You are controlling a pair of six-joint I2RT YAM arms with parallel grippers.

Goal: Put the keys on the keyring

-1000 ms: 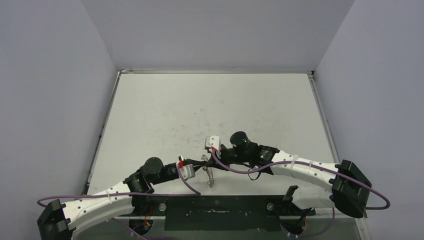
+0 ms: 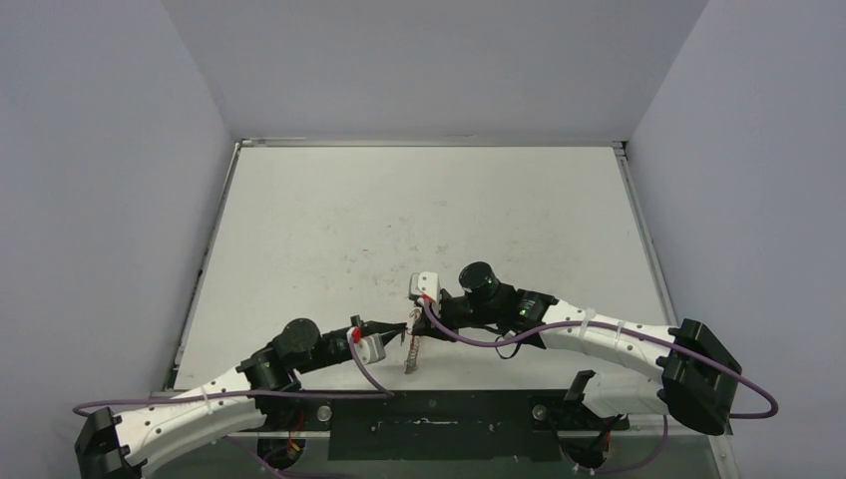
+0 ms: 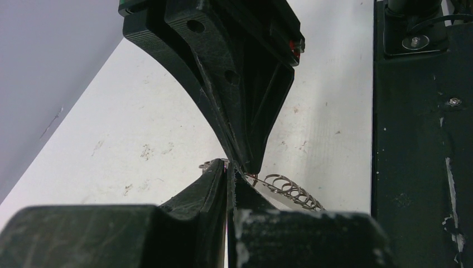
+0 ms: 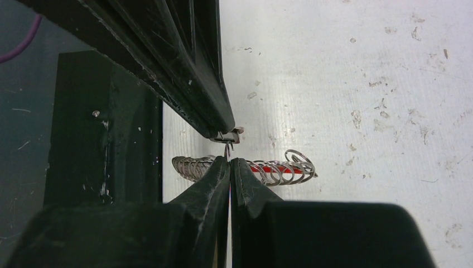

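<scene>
Over the front middle of the table, my left gripper (image 2: 403, 330) and right gripper (image 2: 419, 325) face each other, tips close together, both shut. In the right wrist view a small silver metal piece (image 4: 230, 135) shows at the left gripper's fingertips; how it is held is not clear. A thin metal sliver (image 4: 227, 149) stands between the right gripper's tips. A springy wire coil with a red strip hangs around this spot, also visible as a coil (image 3: 293, 191) beyond the fingers in the left wrist view. Which of these are keys and ring cannot be told clearly.
The white tabletop (image 2: 429, 200) is bare apart from small scuffs. A dark panel (image 2: 444, 424) runs along the front edge, close to the grippers. Grey walls (image 2: 758, 180) enclose the sides and back. Purple cables (image 2: 599, 324) run along both arms.
My left gripper has drawn slightly left and towards the front edge. The lower end of the coil has swung left, and its red strip shows more. My right arm appears still.
</scene>
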